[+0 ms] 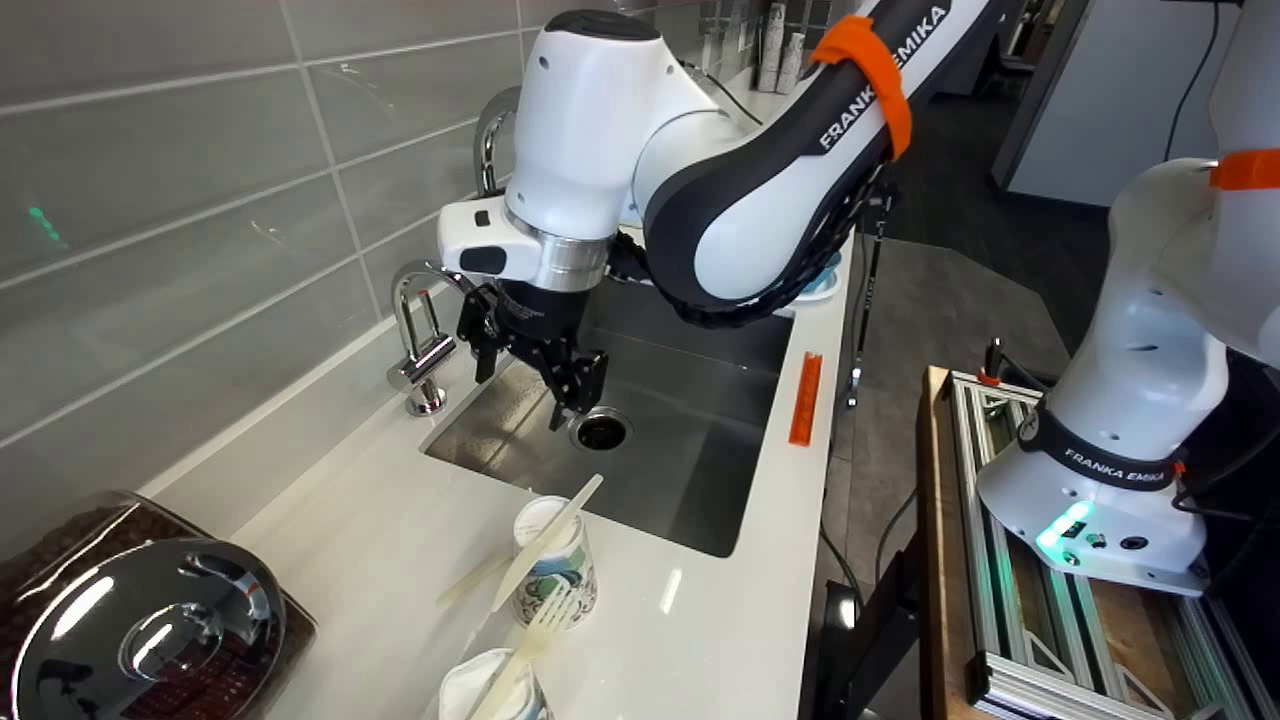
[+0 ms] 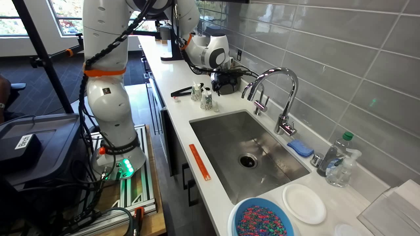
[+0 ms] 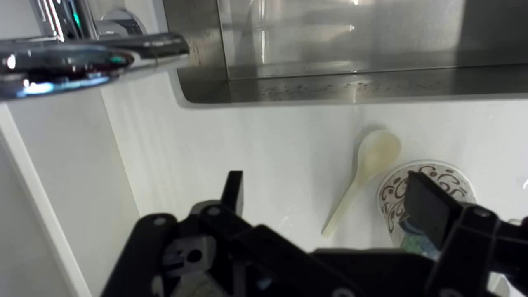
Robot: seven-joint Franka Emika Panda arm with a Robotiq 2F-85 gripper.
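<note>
My gripper (image 1: 522, 390) hangs over the near-left corner of the sink (image 1: 672, 408), open and empty. In the wrist view its two fingers (image 3: 236, 193) stand wide apart. A pale spoon (image 3: 364, 170) lies on the counter between them, beside a patterned paper cup (image 3: 396, 198) that the other finger partly covers. In exterior view 1, the paper cup (image 1: 570, 588) stands before the sink with a pale utensil (image 1: 546, 546) sticking out of it. A second cup (image 1: 480, 684) nearer the camera holds a pale fork (image 1: 528, 648).
Chrome faucets (image 2: 289, 94) rise along the wall side. An orange strip (image 2: 199, 162) lies on the front counter edge. A blue bowl (image 2: 291, 226), a white plate (image 2: 304, 204) and soap bottles (image 2: 334, 155) stand at the sink's other end. A lidded container (image 1: 156, 636) sits near the wall.
</note>
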